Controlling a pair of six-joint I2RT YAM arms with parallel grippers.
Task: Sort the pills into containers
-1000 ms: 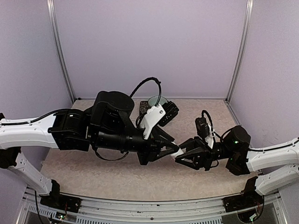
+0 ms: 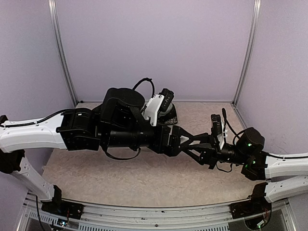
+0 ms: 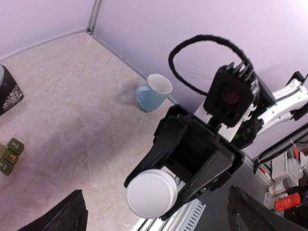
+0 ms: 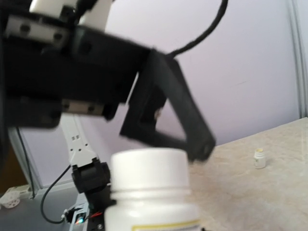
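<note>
A white pill bottle with a yellow-striped label (image 4: pixel 151 187) is gripped by my right gripper, its white cap (image 3: pixel 151 194) toward the left wrist camera. In the top view my right gripper (image 2: pixel 191 144) is shut on it, facing the left arm. My left gripper (image 2: pixel 182 140) is open at the cap end; in the left wrist view its fingers (image 3: pixel 67 214) stand wide on either side of the cap, with visible gaps. One black left finger (image 4: pixel 180 113) shows above the cap in the right wrist view. The left hand hides part of the bottle from above.
A small white bottle (image 4: pixel 260 159) stands on the table. A light blue cup (image 3: pixel 156 91) sits near the right wall. At the left wrist view's edge are a dark mesh container (image 3: pixel 8 94) and small brownish blocks (image 3: pixel 9 156). The front table area (image 2: pixel 144 185) is clear.
Turning at the wrist, my left gripper has shifted right and slightly up toward the capped end. My right gripper has risen a little with the bottle. The bottle now shows less from above.
</note>
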